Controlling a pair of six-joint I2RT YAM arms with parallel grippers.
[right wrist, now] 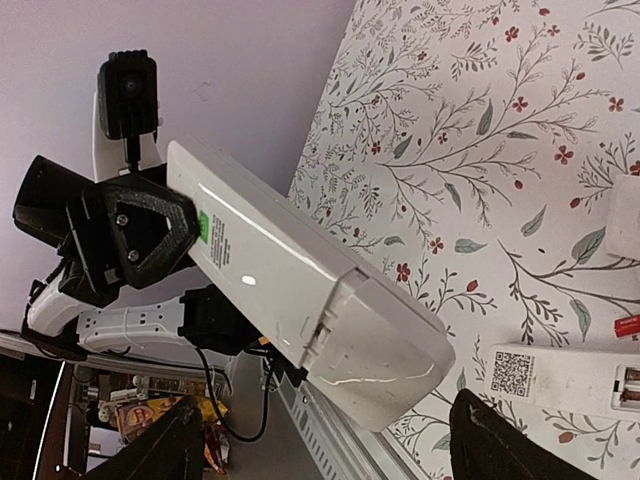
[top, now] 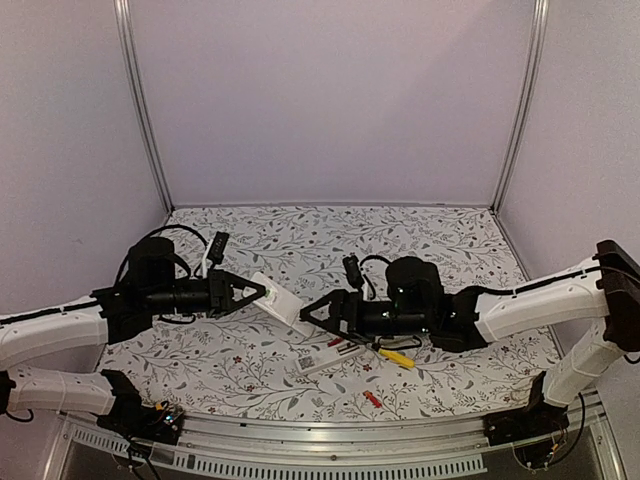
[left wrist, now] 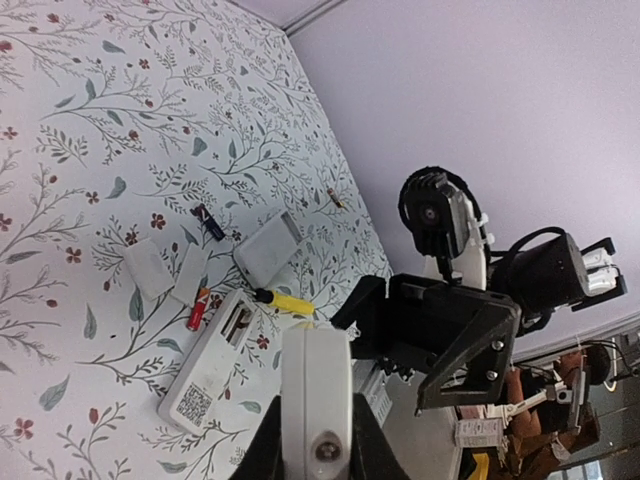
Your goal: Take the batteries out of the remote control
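A white remote control [top: 276, 298] is held slanted above the table, with my left gripper [top: 260, 291] shut on one end. In the right wrist view the broad face of the remote [right wrist: 270, 250] shows a green label near the left gripper, and a seam crosses it near the free end. Its end section [right wrist: 385, 345] looks seated on the body, so any batteries inside are hidden. My right gripper [top: 314, 316] stands open at that free end, its dark fingers [right wrist: 490, 440] spread wide at the bottom of its own view.
On the table lie a white QR-coded case [left wrist: 208, 365] with an open slot, a red battery [left wrist: 198, 310], a dark battery [left wrist: 208, 222], a grey-white box [left wrist: 266, 252], a yellow-handled tool [left wrist: 288, 303] and flat white pieces [left wrist: 148, 268]. The back of the table is clear.
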